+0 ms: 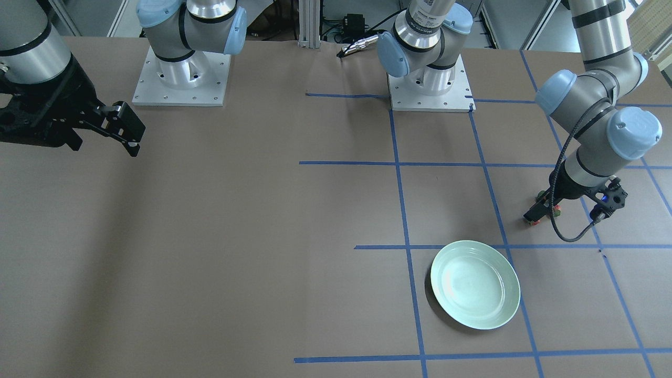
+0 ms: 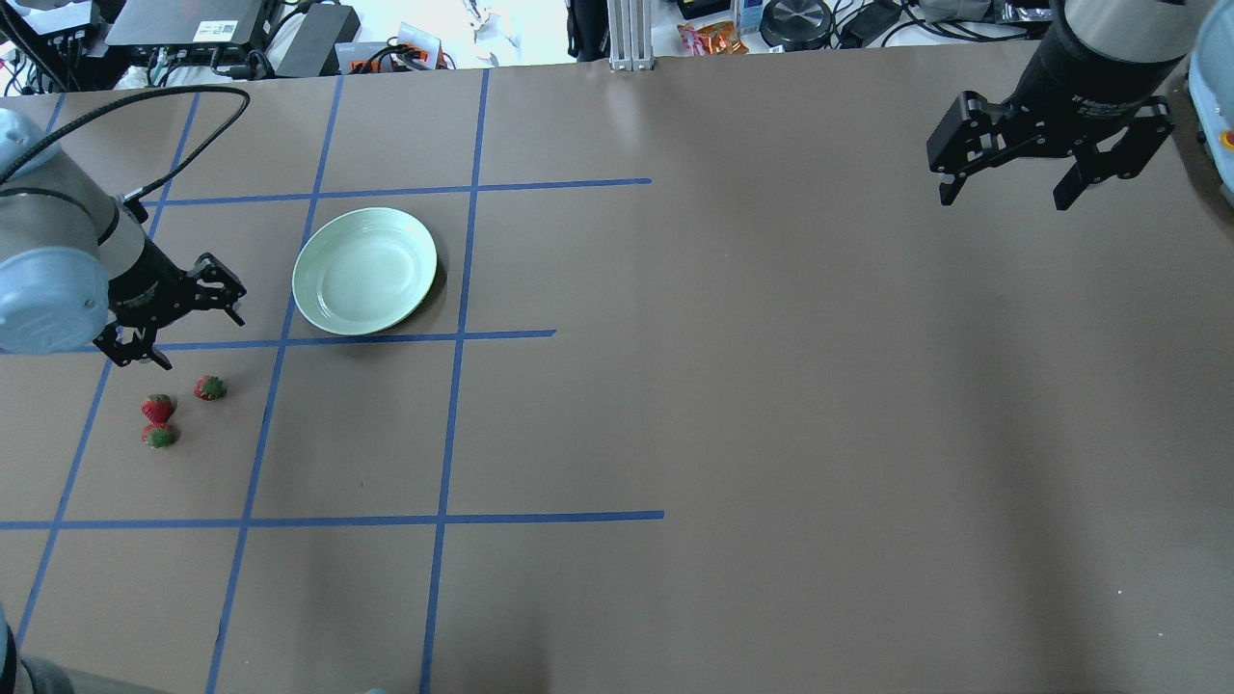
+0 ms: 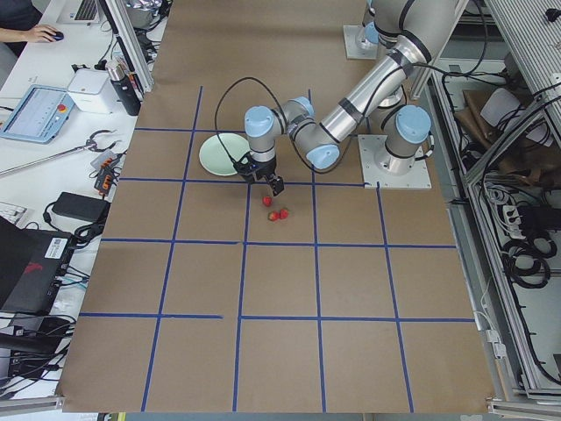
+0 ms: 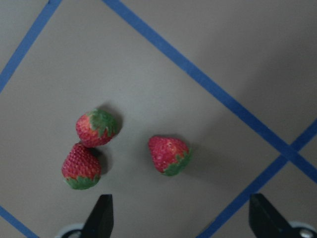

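My gripper [image 2: 164,333] hovers over the taped grid beside three strawberries, its fingers apart with nothing between them; in the wrist view the fingertips sit at the lower edge. One strawberry [image 4: 166,153] lies alone near the middle of that view. Two others, an upper one [image 4: 96,128] and a lower one [image 4: 81,166], lie close together to the left. A pale green plate [image 2: 364,268] rests empty to the right of my gripper in the top view and nearer the viewer in the front view [image 1: 475,283].
Other robot arms stand around the table, including a black gripper [image 2: 1047,150] at the top right of the top view. Cables and equipment line the table's edges. The middle of the table is clear.
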